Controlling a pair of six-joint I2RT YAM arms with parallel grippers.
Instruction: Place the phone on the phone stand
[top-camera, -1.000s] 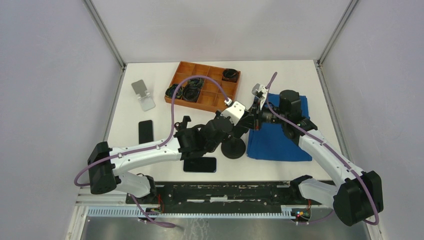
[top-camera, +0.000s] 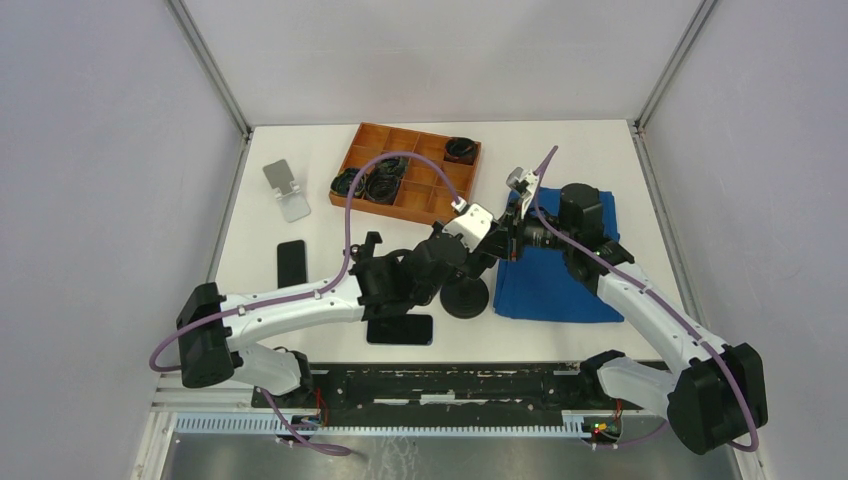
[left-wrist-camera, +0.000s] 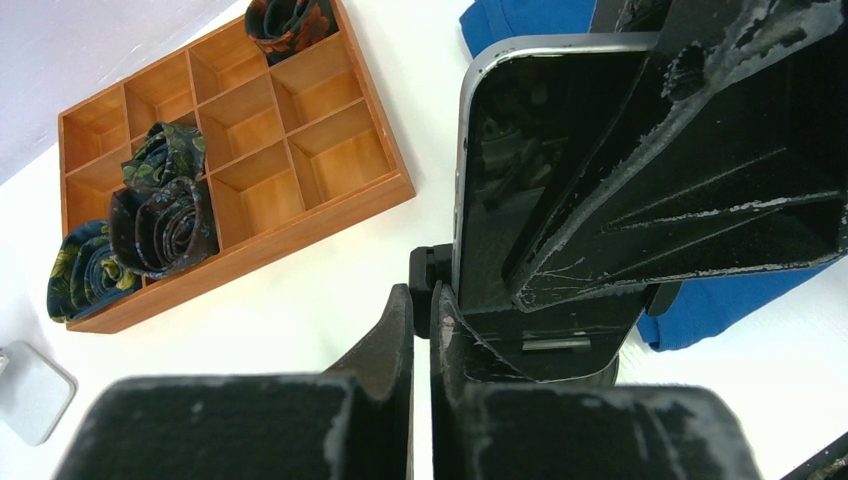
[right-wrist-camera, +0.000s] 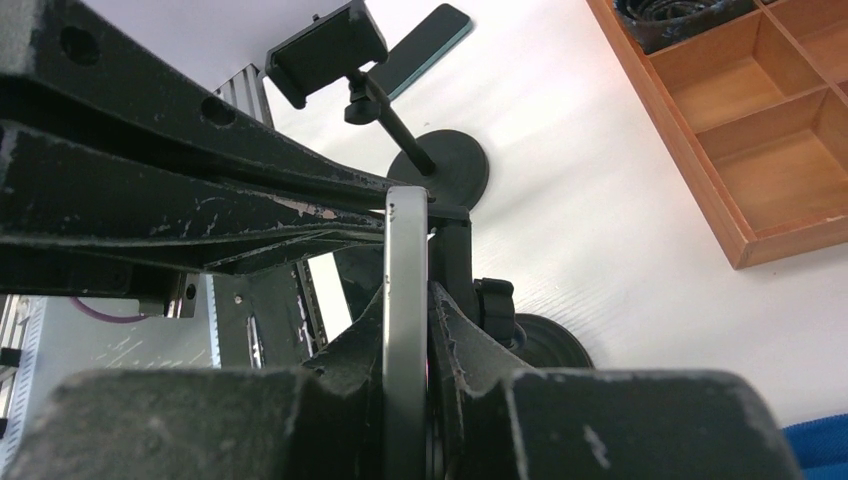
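A black phone with a silver rim (left-wrist-camera: 505, 130) is held upright over the middle front of the table, against a black stand holder (right-wrist-camera: 450, 245) whose round base (top-camera: 464, 298) rests below. My left gripper is shut at the phone's edge and holder; exactly what lies between its fingers is partly hidden. My right gripper is shut on the phone, whose silver edge rises between its fingers. In the top view both grippers meet over the stand and hide most of it.
A wooden compartment box (top-camera: 410, 200) with rolled cloths sits at the back. Phones lie at left (top-camera: 291, 263) and front (top-camera: 399, 330). A second stand (right-wrist-camera: 437, 170), an unfolded silver holder (top-camera: 285, 185) and blue cloth (top-camera: 555, 295) are also on the table.
Both arms are almost still; the right arm has shifted very slightly over the last second.
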